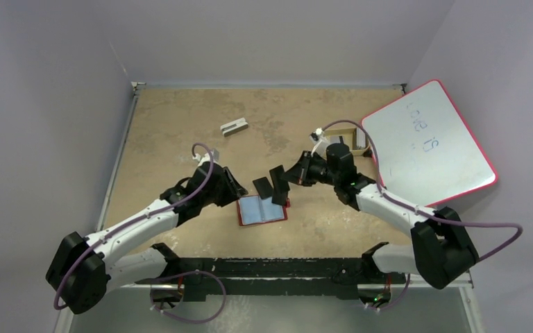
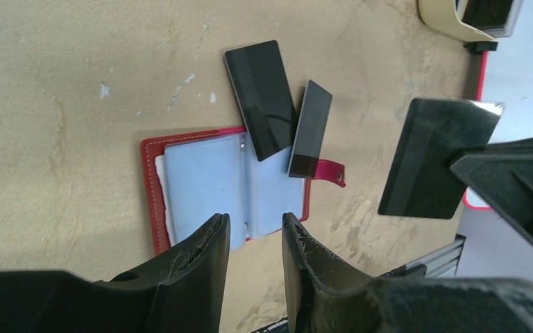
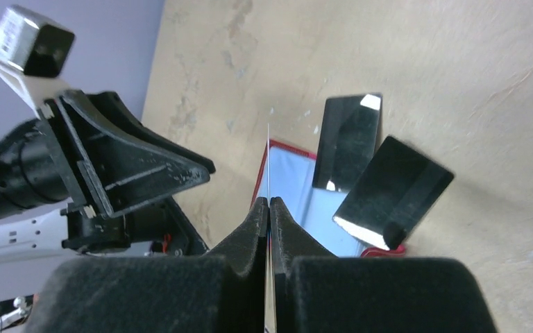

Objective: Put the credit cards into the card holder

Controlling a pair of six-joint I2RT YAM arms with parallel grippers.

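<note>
The card holder [image 1: 250, 210] lies open on the table, red-edged with pale blue inner pages. Two black cards, one [image 2: 261, 99] on the left and another [image 2: 311, 130] beside it, rest across the upper edge of its right page, partly beyond the rim and outside the pockets. The second looks narrow from the left wrist, perhaps tilted. My right gripper [image 1: 289, 176] is shut on a third black card, held above the table and seen edge-on in the right wrist view. My left gripper stands open above the holder, empty between its fingers.
A tan box [image 1: 355, 148] with items in it sits at the back right, close to the leaning whiteboard [image 1: 427, 142]. Farther back lies a small white stapler-like object [image 1: 234, 126]. The table left of the holder is clear.
</note>
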